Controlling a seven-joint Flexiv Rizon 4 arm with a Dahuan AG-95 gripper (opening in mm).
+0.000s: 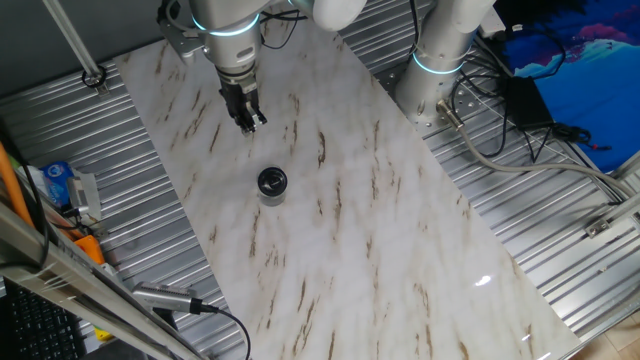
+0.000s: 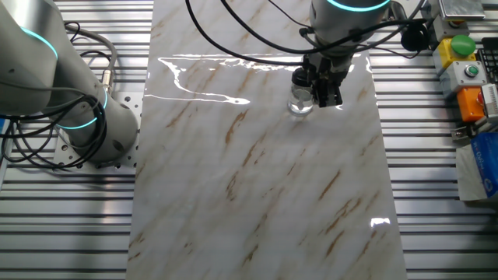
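A clear jar with a black lid (image 1: pixel 272 182) stands upright on the marble-patterned board, apart from my gripper (image 1: pixel 255 126) in exterior view 1. There the gripper points downward, farther back than the jar, with no object visible at its fingertips. From the opposite side, in exterior view 2, the gripper (image 2: pixel 328 103) overlaps part of the black lid, while the jar's clear body (image 2: pixel 300 103) shows to its left. The dark fingers look close together; whether they are fully shut is unclear at this size.
Most of the marble board (image 2: pixel 257 202) is bare. The robot's base (image 1: pixel 432 90) stands beside its edge. Black cables (image 2: pixel 264 56) hang by the arm. Push-button boxes (image 2: pixel 461 58) and a silver cylinder with a cable (image 1: pixel 165 298) lie off the board.
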